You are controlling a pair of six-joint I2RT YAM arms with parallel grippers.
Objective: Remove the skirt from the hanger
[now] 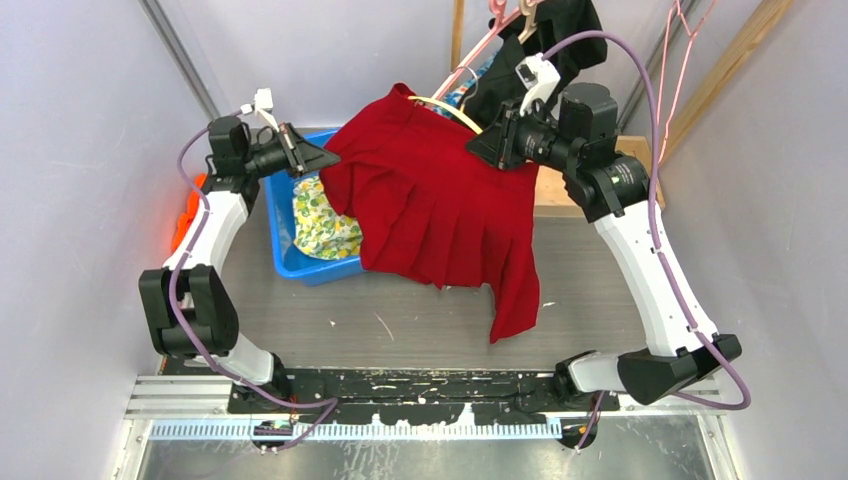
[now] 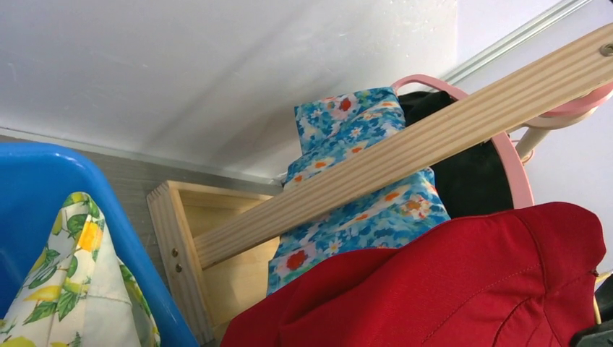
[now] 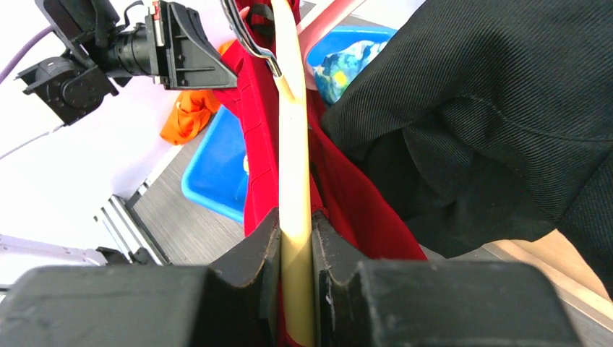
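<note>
A red pleated skirt [image 1: 430,220] spreads between both grippers in the top view. Its waistband is around a pale yellow hanger [image 3: 293,166], whose metal hook shows in the right wrist view. My right gripper [image 1: 487,150] grips that hanger, its fingers on either side of the bar. My left gripper [image 1: 328,158] is shut on the skirt's left edge. In the left wrist view the skirt [image 2: 484,282] fills the lower right; the left fingertips are out of that view.
A blue bin [image 1: 285,258] holds lemon-print cloth. Black garments [image 3: 491,123], blue floral cloth [image 2: 347,224] and pink hangers crowd the back. A wooden stand [image 2: 177,260] stands behind. The front floor is clear.
</note>
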